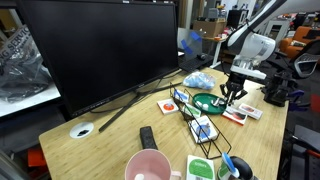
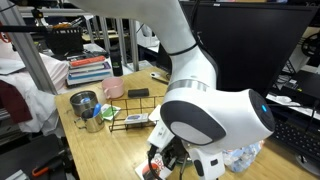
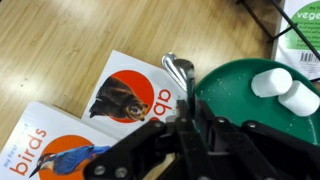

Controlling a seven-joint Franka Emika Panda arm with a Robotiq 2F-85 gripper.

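My gripper [image 1: 229, 97] is low over the near edge of the green plate [image 1: 204, 103]. In the wrist view, a shiny metal utensil [image 3: 178, 70] sticks out from the tips of my dark fingers [image 3: 192, 125]. The fingers are close together where the utensil meets them, but whether they grip it is unclear. Two white, marshmallow-like pieces [image 3: 272, 82] lie at the right on the green plate [image 3: 230, 85]. In exterior view 2 the arm hides most of the plate.
A bear card [image 3: 130, 95] and a bird card [image 3: 45, 145] lie left of the plate. A black wire rack [image 1: 195, 120] stands close by, with a pink mug [image 1: 148, 165] further off. The monitor [image 1: 115, 50] is behind. Bare wood shows left of the rack.
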